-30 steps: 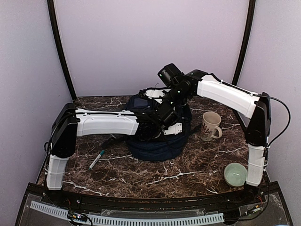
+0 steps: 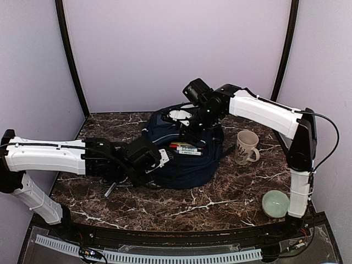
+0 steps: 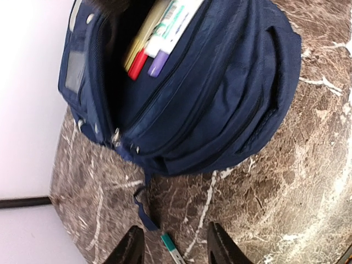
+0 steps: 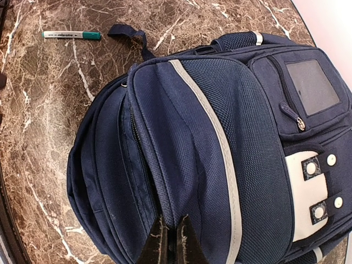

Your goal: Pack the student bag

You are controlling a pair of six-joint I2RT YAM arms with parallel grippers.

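Note:
The dark blue student bag (image 2: pixel 184 171) lies in the middle of the table with its main pocket held open. Inside show a white marker (image 2: pixel 190 153) and a red item (image 2: pixel 179 146); the left wrist view gives a purple cap (image 3: pixel 158 64) and a red end (image 3: pixel 137 65) in the pocket. My right gripper is shut on the edge of the bag's flap (image 4: pixel 151 126). Over the table left of the bag, my left gripper is open and empty. A teal-capped marker (image 3: pixel 172 247) lies on the table beyond its fingers, partly under the left arm from above.
To the right of the bag stands a mug (image 2: pixel 246 147), with a pale green bowl (image 2: pixel 275 204) near the front right edge. A bag strap (image 4: pixel 129 34) trails toward the loose marker. The front middle of the table is bare.
My left arm has drawn back to the left, away from the bag's opening, uncovering the markers inside and now covering part of the loose marker. The right arm has barely moved.

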